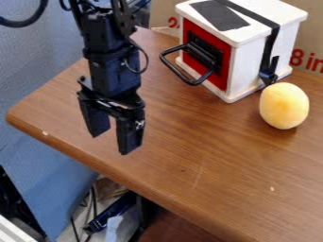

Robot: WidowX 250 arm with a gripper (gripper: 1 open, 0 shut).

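My black gripper (113, 128) hangs over the left part of the wooden table, fingers pointing down and apart, open with nothing visible between them. To its upper right stands a white box (259, 28) with a red front panel (217, 45), a black bar handle sticking out toward me and a black strap over it. A pale yellow, egg-shaped object (284, 104) sits on the table right of the box's front.
The wooden table (202, 180) is clear in its middle and front. A cardboard box (309, 52) stands behind at the right. Beyond the table's left edge are a blue-grey surface and cables on the floor.
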